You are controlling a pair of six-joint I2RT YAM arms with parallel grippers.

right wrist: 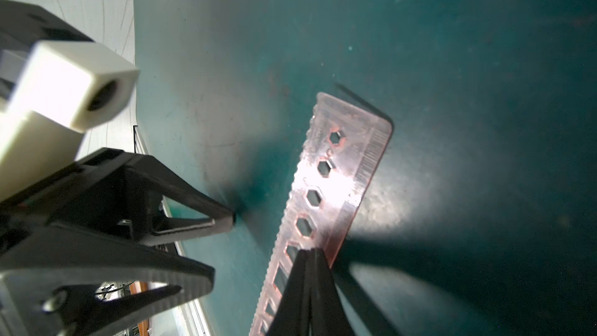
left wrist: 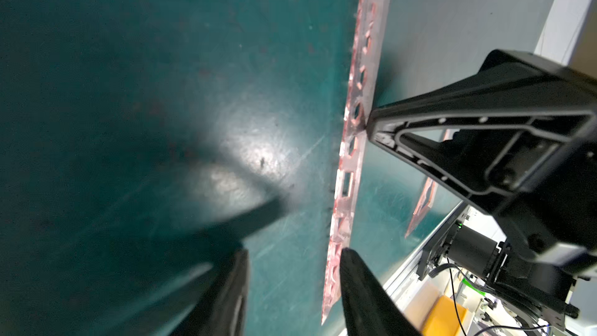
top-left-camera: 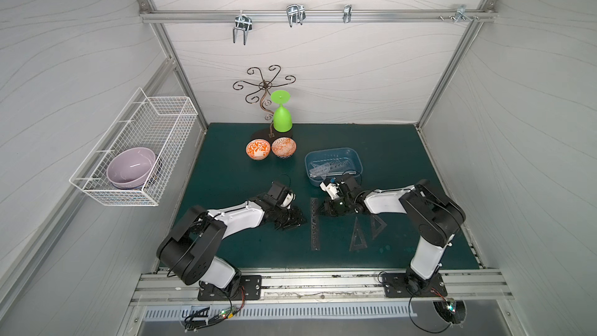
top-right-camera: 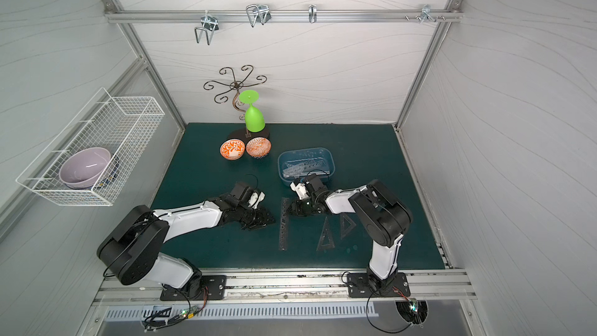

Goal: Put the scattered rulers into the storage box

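Note:
A long clear ruler with cut-out holes lies lengthwise between my two grippers. To its left, my left gripper is part open and empty; one finger overlaps the ruler's near end in view. My right gripper is shut, its fingertips against the ruler's strip; whether the edge is pinched cannot be told. Two clear triangle rulers, one and a second, lie to the right. The blue storage box behind the right gripper contains clear rulers.
Two orange patterned bowls stand at the back left, by a green goblet and a metal scroll stand. A white wire basket with a purple bowl hangs on the left wall. The table's back right is clear.

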